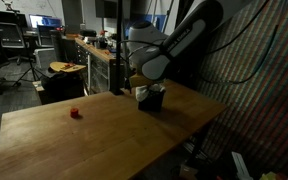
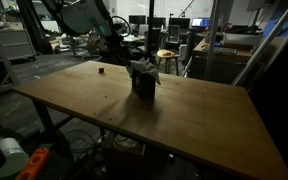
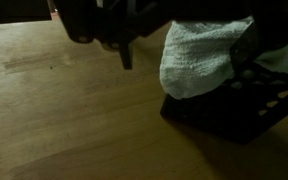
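A black mesh basket (image 1: 152, 101) stands on the wooden table, with a white cloth (image 1: 142, 92) bunched in it and hanging over its rim. In the wrist view the cloth (image 3: 196, 62) is close under my gripper, which is open. One dark finger (image 3: 125, 56) is clear of the cloth on the left, over bare table; the other appears to be against or in front of the cloth, its contact hard to tell in the dark. Exterior view 2 shows the cloth (image 2: 142, 66) on top of the basket (image 2: 143, 86), beside the lowered arm.
A small red object (image 1: 74, 113) lies alone on the left part of the table (image 1: 79, 150). Around the basket the tabletop is mostly bare. A stool (image 1: 68, 67) and office chairs stand beyond the table.
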